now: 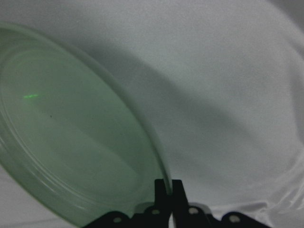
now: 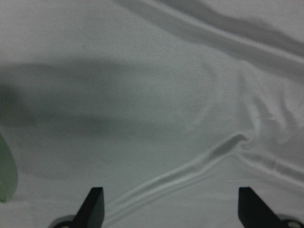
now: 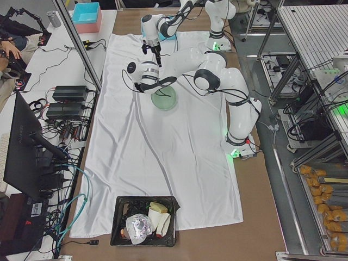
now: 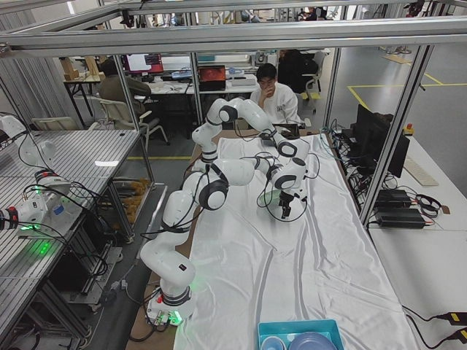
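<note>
A translucent green round plate or shallow bowl (image 3: 163, 100) is in the middle of the white cloth, below the arms. In the left wrist view my left gripper is shut on the rim of the green plate (image 1: 76, 123). My right gripper stands open above bare cloth with nothing between its fingers; the plate's edge (image 2: 6, 171) shows at that view's left.
A black bin (image 3: 117, 217) with foil and other items sits at one end of the table. A blue tray (image 4: 266, 332) with dishes sits at the other. Much of the cloth (image 3: 136, 168) is clear.
</note>
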